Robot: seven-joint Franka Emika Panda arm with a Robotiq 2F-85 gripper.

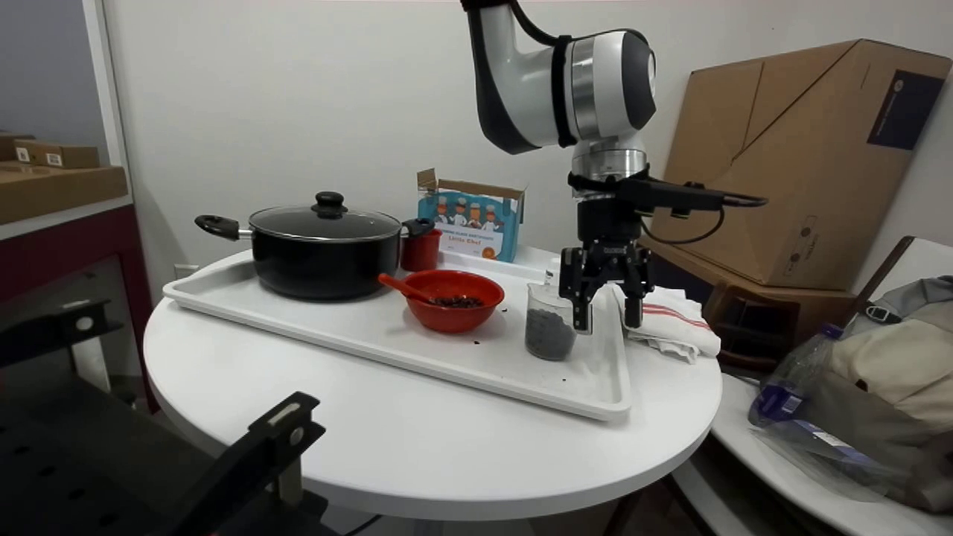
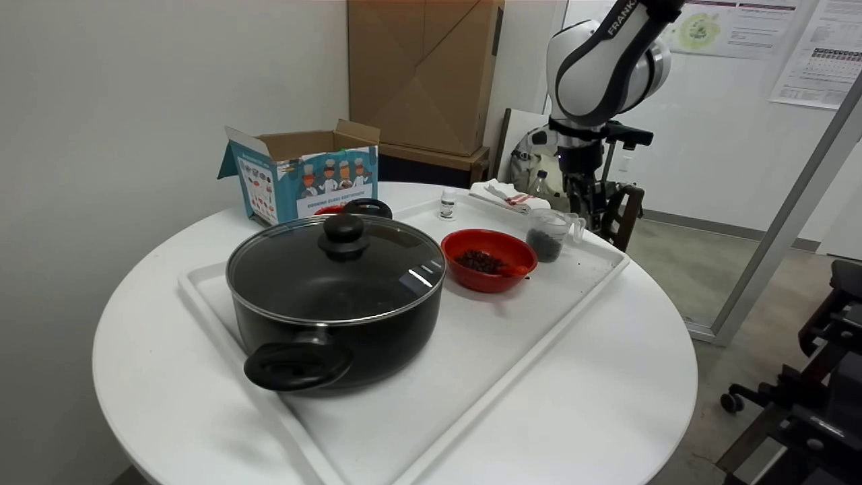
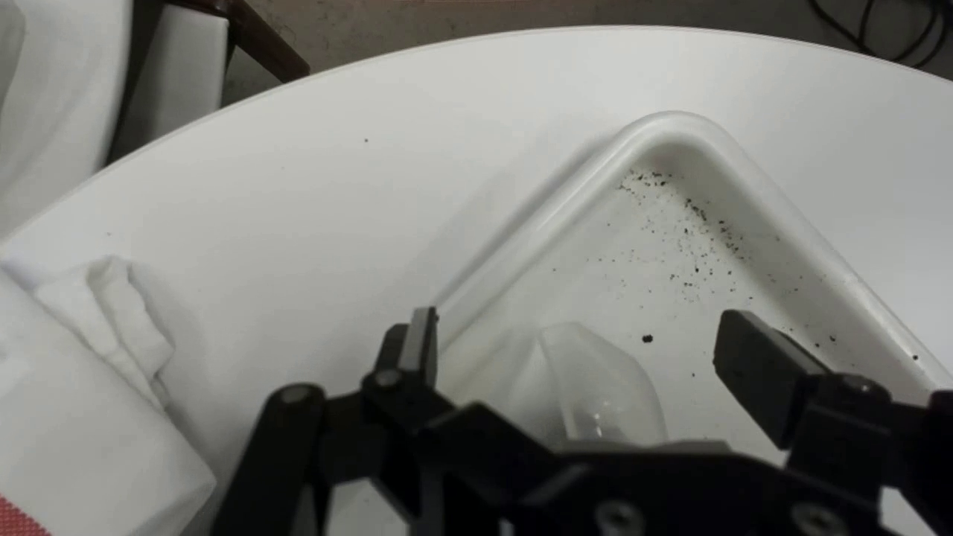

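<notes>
My gripper is open, its fingers apart, pointing down at the right end of the tray. Close beside it in exterior view 1 stands a clear measuring cup filled with dark grains; one finger overlaps the cup's right side there. In exterior view 2 the cup's clear handle faces the gripper. Between the spread fingers in the wrist view shows a clear curved part of the cup; the gripper body hides the rest. Whether a finger touches the cup I cannot tell.
Left of the cup sits a red bowl with dark pieces and a red spoon. A lidded black pot fills the tray's far end. A folded towel lies right of the white tray. A small white bottle stands behind.
</notes>
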